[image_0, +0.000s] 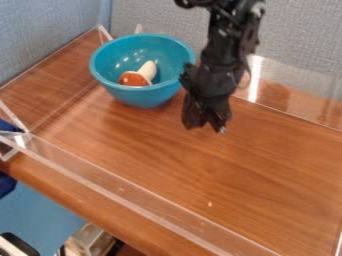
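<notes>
A black robot arm hangs from the top of the camera view, its gripper (206, 120) low over the wooden table (201, 190), just right of a turquoise bowl (143, 93). The gripper looks shut, and nothing shows between its fingers. Inside the bowl are an orange-red round object (131, 80) and a white elongated object (148, 69).
The table's middle and right are clear. Clear low edging runs along the left, front and back. Grey padded walls stand at the back and left, and a blue item (7, 130) is at the left edge.
</notes>
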